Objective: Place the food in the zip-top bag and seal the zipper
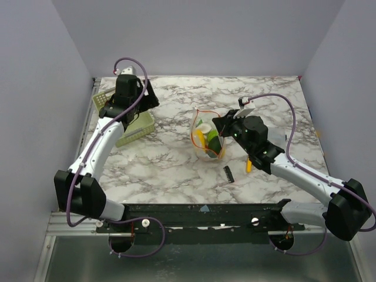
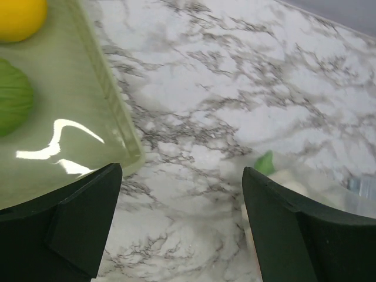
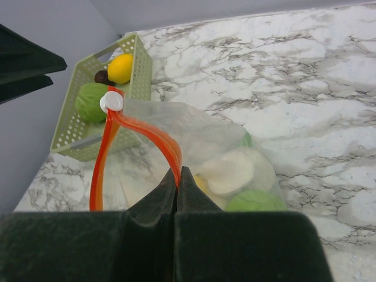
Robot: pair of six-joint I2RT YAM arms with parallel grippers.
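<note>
The open zip top bag (image 1: pixel 205 135), with an orange-red rim (image 3: pixel 150 135), holds green, yellow and pale food in the middle of the table. My right gripper (image 1: pixel 220 126) is shut on the bag's edge. My left gripper stands open above the green basket (image 1: pixel 132 132) at left, empty between its fingers. In the left wrist view the basket holds a green vegetable (image 2: pixel 12 97) and a yellow one (image 2: pixel 14 17); the right wrist view also shows a dark item (image 3: pixel 101 76) there.
A dark small strip (image 1: pixel 229 174) and a yellow object (image 1: pixel 249 165) lie right of the bag on the marble table (image 1: pixel 164 176). The table's back middle and front left are clear.
</note>
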